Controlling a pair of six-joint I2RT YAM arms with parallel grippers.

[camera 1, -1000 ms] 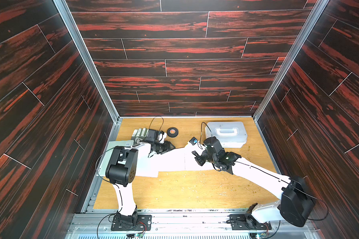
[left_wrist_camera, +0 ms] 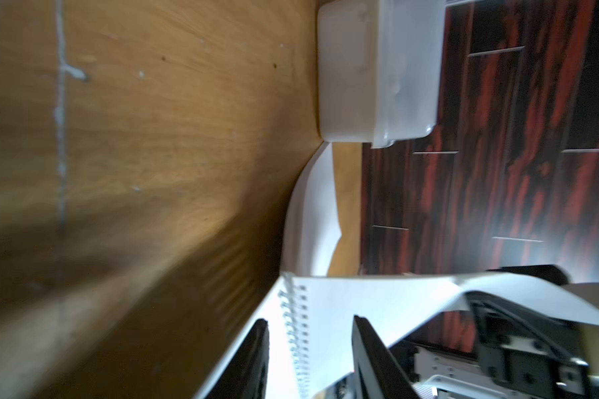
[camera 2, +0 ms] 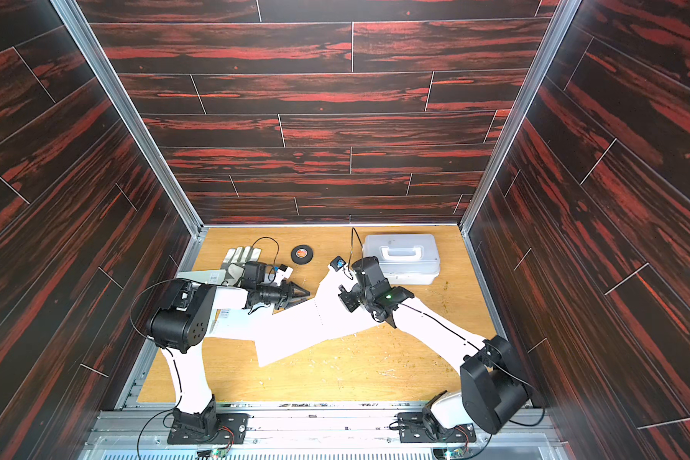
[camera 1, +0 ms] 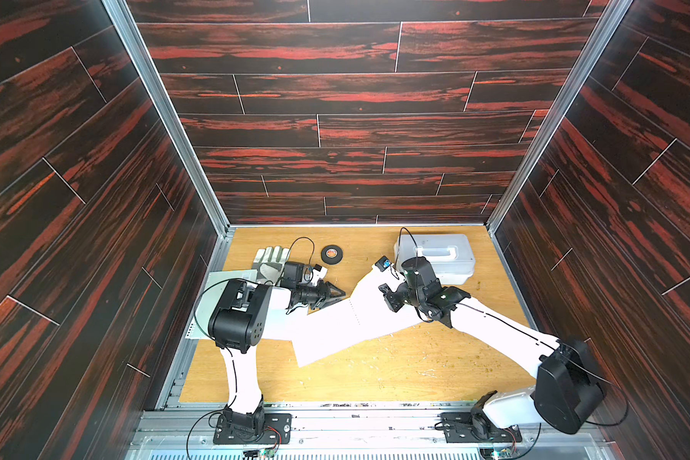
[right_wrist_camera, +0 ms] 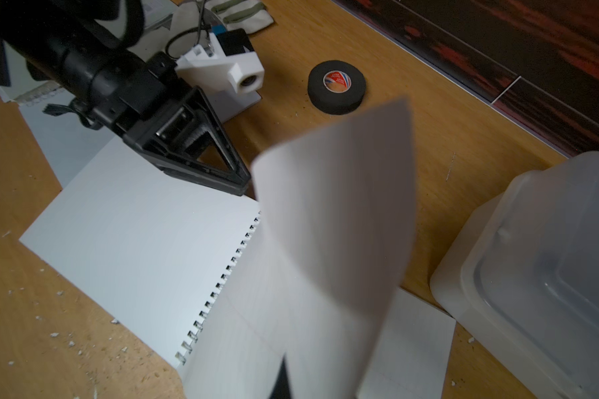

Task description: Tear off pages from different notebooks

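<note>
A spiral notebook (camera 1: 326, 335) lies open and slanted at the table's middle, with its row of binding rings showing in the right wrist view. From its right half a white page (right_wrist_camera: 339, 199) rises and curls upward. My right gripper (camera 1: 388, 295) is shut on this page, though the grip itself is largely hidden by the paper. My left gripper stands part open at the notebook's far edge, near the binding, with white paper and binding rings visible between its separated fingers. Another, pale notebook (right_wrist_camera: 66, 143) lies on the left, partly beneath the left arm.
Behind my right gripper stands a translucent lidded box (camera 1: 437, 257). A black tape roll (camera 1: 332, 254) and a pale glove (camera 1: 269, 260) lie at the back. The front of the wooden table (camera 1: 406, 375) is free apart from scraps.
The notebook has swung round, its left end coming toward the front of the table. My left gripper's fingers have spread, and my right gripper has shifted slightly right and back.
</note>
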